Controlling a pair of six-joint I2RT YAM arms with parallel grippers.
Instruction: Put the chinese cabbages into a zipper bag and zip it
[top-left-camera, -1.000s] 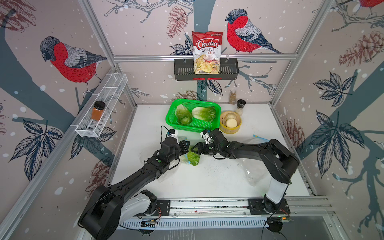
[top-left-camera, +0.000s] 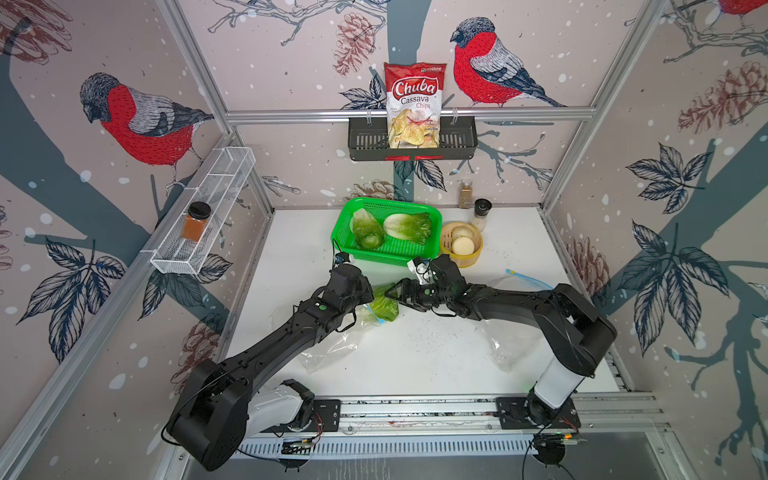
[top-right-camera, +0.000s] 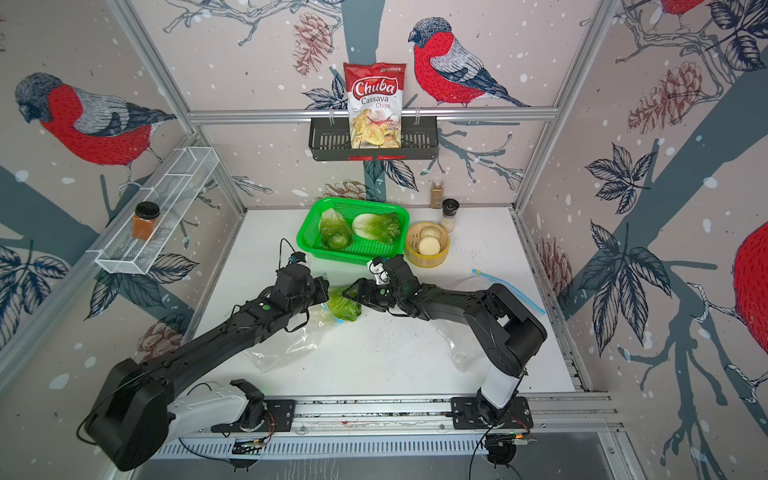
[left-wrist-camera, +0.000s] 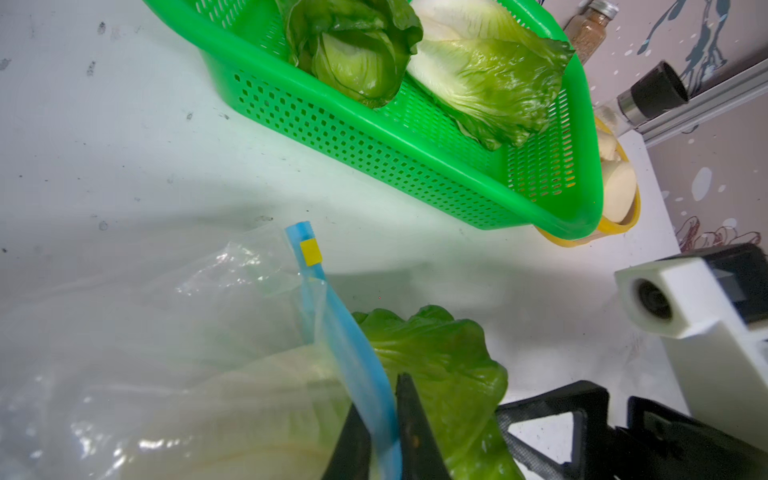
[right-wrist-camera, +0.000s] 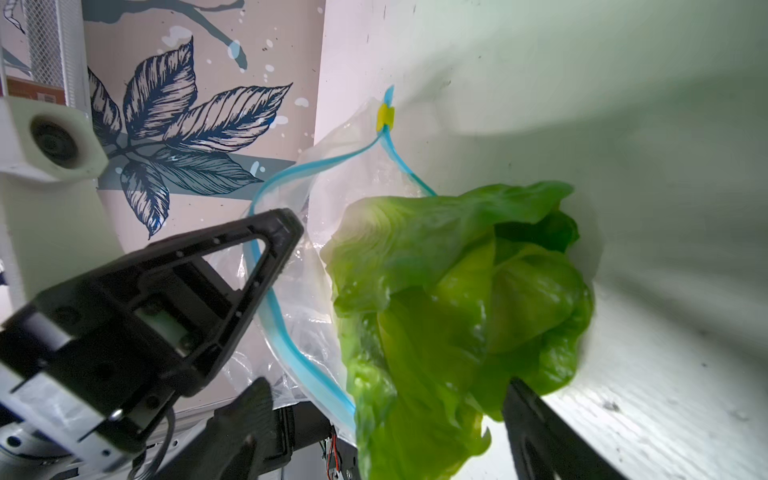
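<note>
A clear zipper bag (left-wrist-camera: 184, 344) lies at the left front with its blue zip edge and a yellow slider (left-wrist-camera: 310, 252). My left gripper is shut on the blue edge, which runs between its fingers. Part of one leafy chinese cabbage (right-wrist-camera: 472, 296) shows through the bag; its green leaves stick out of the mouth. My right gripper stands open, fingers apart on either side of those leaves, their contact unclear. Two more cabbages, one upright-looking (top-left-camera: 368, 228) and one lying (top-left-camera: 409, 227), rest in the green basket (top-left-camera: 340, 240).
A second zipper bag (top-right-camera: 460, 344) with a blue zip lies under and beside the right arm. Behind it are a yellow bowl (top-left-camera: 462, 260) of pale round items and two jars near the back wall. The front middle of the table is clear.
My left gripper has shifted slightly left, and the bag stretches out more visibly toward the front left. The right gripper has moved only slightly, staying beside the cabbage.
</note>
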